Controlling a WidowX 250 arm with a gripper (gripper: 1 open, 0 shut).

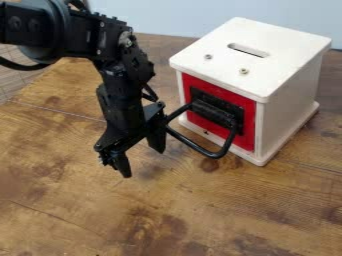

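Observation:
A white wooden box (287, 100) with a slotted top stands at the right, its red front (201, 122) carrying a black fitting (214, 108) with a black tubular handle (201, 149) that sticks out toward the arm. My black gripper (140, 158) hangs low over the wooden floor, left of the handle, open with nothing visible between its fingers. Part of the handle's left end is hard to tell apart from the arm.
Bare wooden floor (160, 215) fills the front and left of the view. A pale wall (154, 15) runs along the back behind the box.

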